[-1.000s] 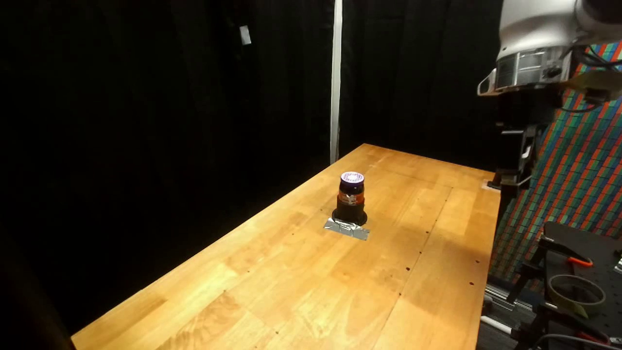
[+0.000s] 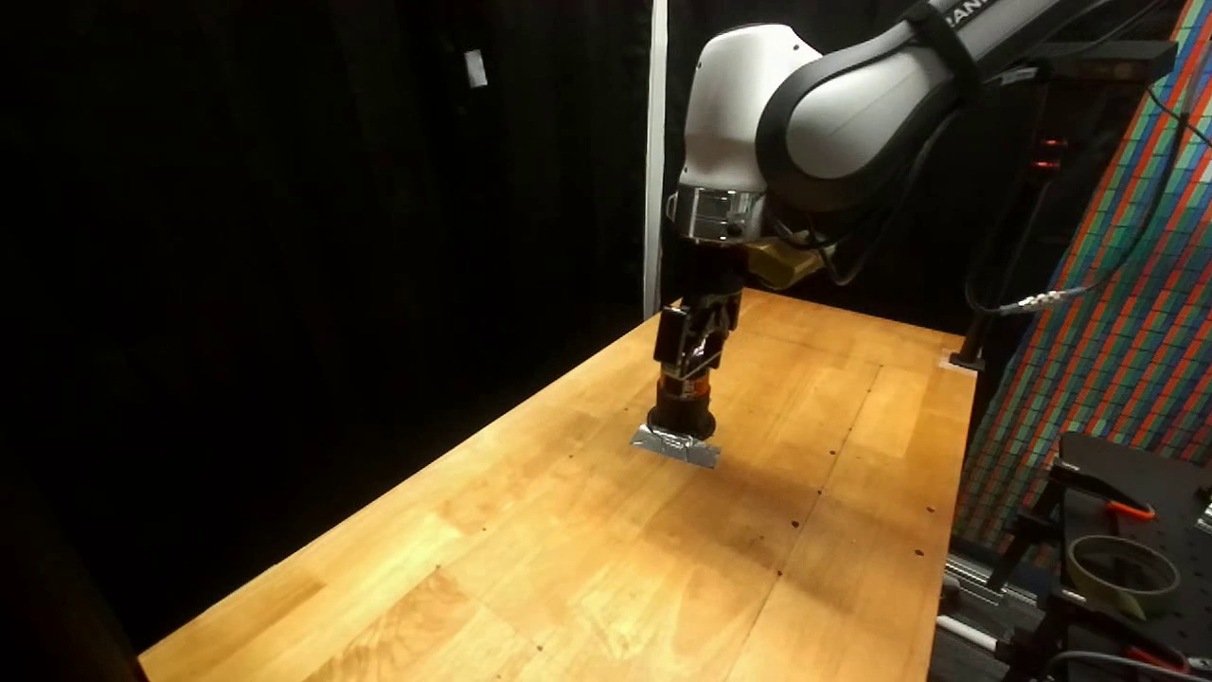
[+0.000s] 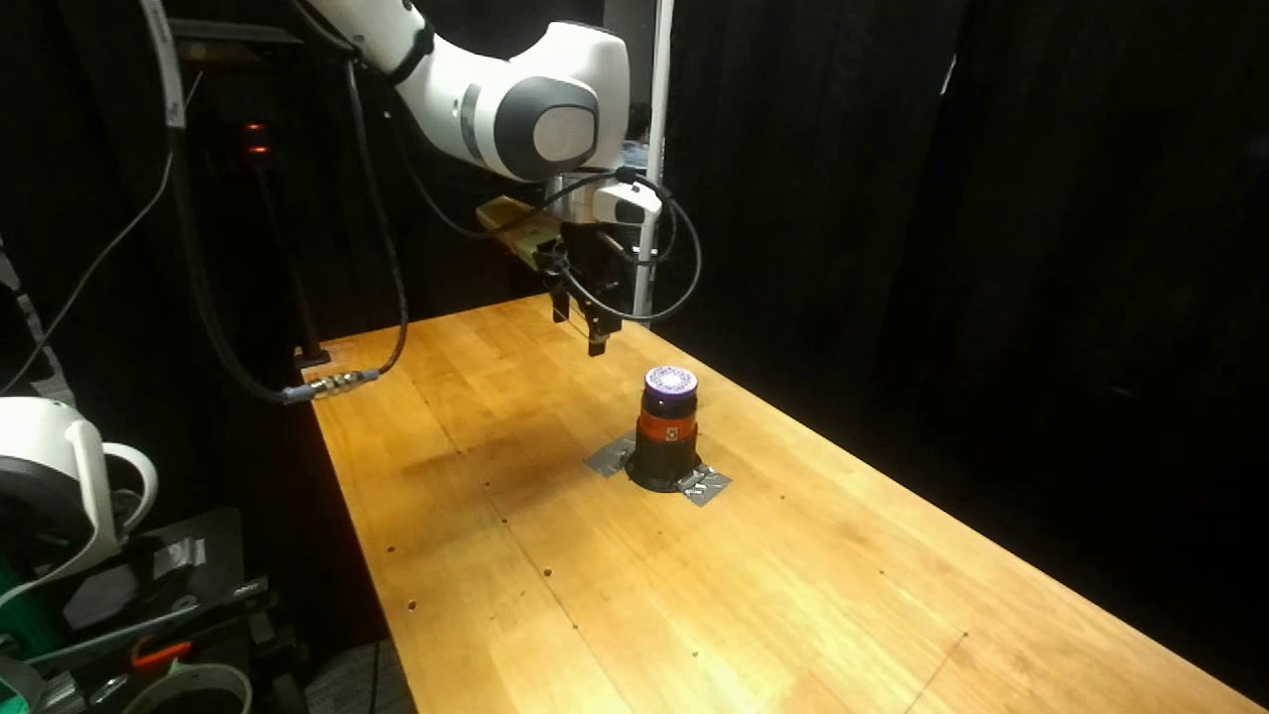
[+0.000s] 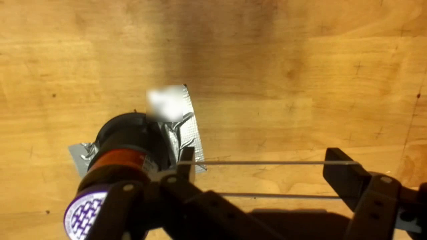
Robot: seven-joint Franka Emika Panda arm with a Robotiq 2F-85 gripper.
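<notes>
A dark jar point(image 3: 668, 407) with an orange label and a purple-and-white lid point(image 3: 671, 381) stands upright in a black round holder point(image 3: 661, 462). Silver tape point(image 3: 707, 484) fixes that holder to the wooden table. My gripper point(image 3: 579, 326) hangs behind and above the jar in exterior view 2, apart from it. The wrist view has the gripper wide open, with only thin bands stretched between its fingers and bare wood below. There, the jar's lid point(image 4: 86, 214) sits at lower left, outside the left finger and partly hidden. In exterior view 1, the gripper point(image 2: 695, 354) covers the lid.
Bare wooden table point(image 2: 568, 568) surrounds the holder. Dark curtains hang along one long side. A cart point(image 2: 1136, 466) with a tape roll point(image 2: 1122, 572) and tools stands off the other side. A cable point(image 3: 393, 274) loops by the arm.
In exterior view 1, the arm has swung left from beyond the table's right edge to over the jar's area. The holder and tape have stayed in place.
</notes>
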